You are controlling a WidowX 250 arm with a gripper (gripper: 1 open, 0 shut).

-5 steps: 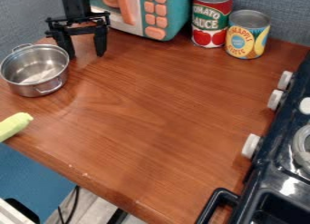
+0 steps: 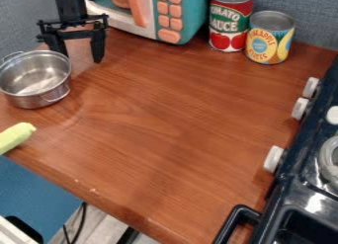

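Note:
My black gripper (image 2: 73,45) hangs at the upper left of the camera view, over the wooden table (image 2: 172,129), just behind a steel pot (image 2: 34,85). Its two fingers stand apart, and nothing shows between them. A pale yellow corn cob (image 2: 15,136) lies at the table's left edge, in front of the pot.
A teal toy microwave (image 2: 185,11) stands at the back, beside a tomato sauce can (image 2: 230,26) and a yellow-label can (image 2: 270,40). A black toy stove (image 2: 303,189) fills the right side. The middle of the table is clear.
My gripper has shifted slightly to the left in the view over the last second. The steel pot has shifted and turned slightly; the other objects on the table look unmoved.

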